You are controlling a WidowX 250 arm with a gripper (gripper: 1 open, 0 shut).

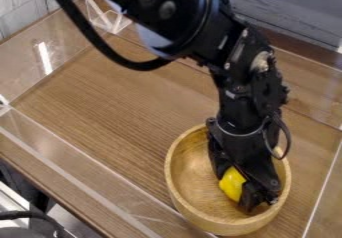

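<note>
A round tan wooden bowl [187, 190] sits at the lower right of the table. My black gripper [246, 178] reaches down into it from above, around a small yellow object [231, 182] that is partly covered by the fingers. Whether the fingers are closed on the yellow object is hard to tell.
The wooden tabletop [107, 107] is bare to the left and behind the bowl. Clear plastic edging runs along the table's left and near edges, with a black cable at the lower left corner.
</note>
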